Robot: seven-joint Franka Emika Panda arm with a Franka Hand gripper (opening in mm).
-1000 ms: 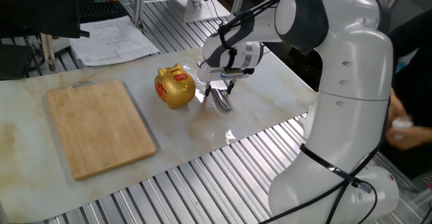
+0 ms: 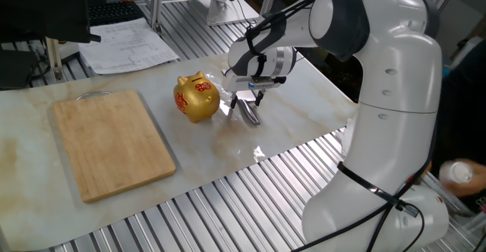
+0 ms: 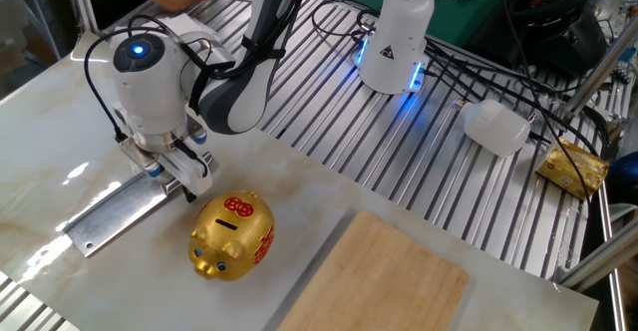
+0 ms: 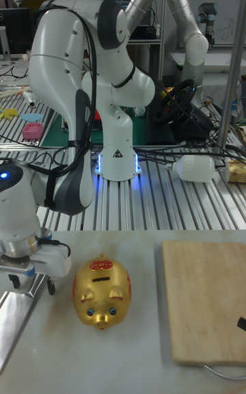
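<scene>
My gripper [image 2: 246,102] points down over the table in exterior view 1, its two fingers spread apart. Below and partly between them lies a shiny metal object [image 2: 249,114], like a knife or cleaver. Exterior view 2 shows its long flat blade [image 3: 115,214] lying on the table, while the other end is hidden under the hand. The gap between the fingers also shows in exterior view 3, where the gripper [image 4: 33,284] is at the left edge. Close beside it stands a gold piggy bank [image 2: 197,98] with red markings, apart from the fingers.
A wooden cutting board [image 2: 114,146] with a metal handle lies beyond the piggy bank. Papers [image 2: 125,45] lie behind the marble-patterned table top [image 2: 216,152]. A person's hand [image 2: 465,182] with a white item is behind the arm. Bare table separates piggy bank and board.
The arm, metal object, piggy bank and board stay where they were. Only the person's hand with the white item has shifted about at the right edge.
</scene>
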